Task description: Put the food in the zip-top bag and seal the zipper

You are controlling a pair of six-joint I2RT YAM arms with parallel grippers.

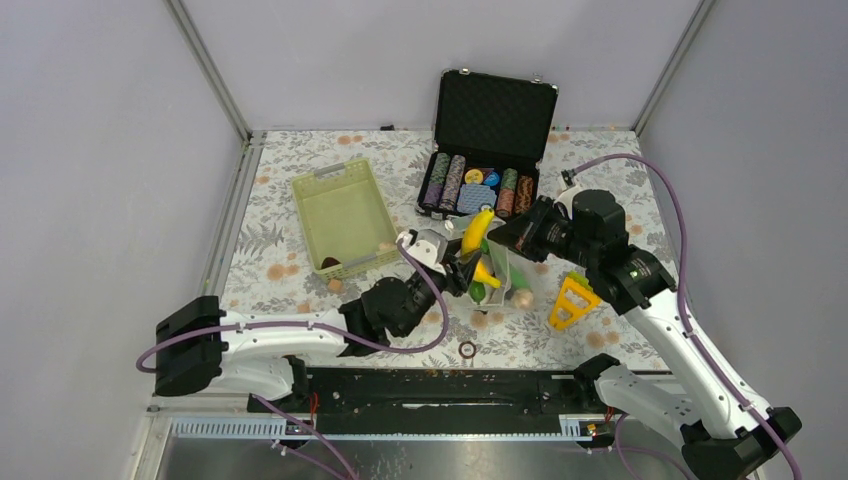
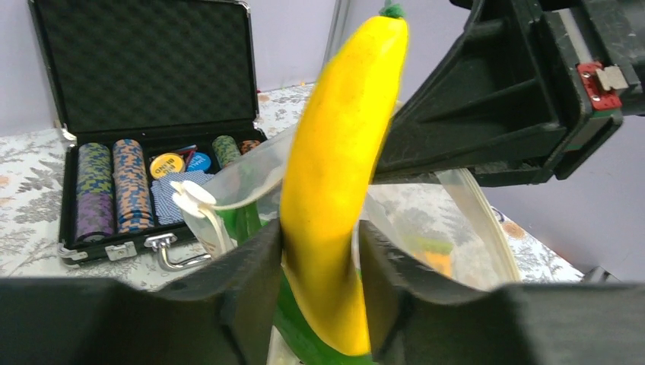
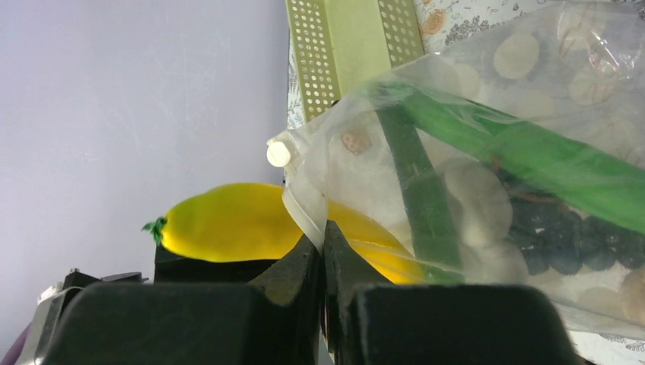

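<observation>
My left gripper point(image 1: 465, 262) holds a yellow banana-like food point(image 2: 338, 152), upright in the mouth of the clear zip top bag point(image 1: 495, 285); its fingertips, blurred in the left wrist view, are around the food's lower part. Inside the bag are green long vegetables point(image 3: 517, 144), pale round pieces point(image 3: 475, 201) and dark bunched pieces point(image 3: 578, 243). My right gripper is shut on the bag's rim, just beside the yellow food. A white zipper slider point(image 3: 278, 154) shows at the rim's end.
A green basket point(image 1: 340, 215) lies to the left. An open case of poker chips point(image 1: 495, 100) stands behind the bag. A yellow toy piece point(image 1: 573, 300) lies right of the bag; a small ring point(image 1: 467, 349) is near the front edge.
</observation>
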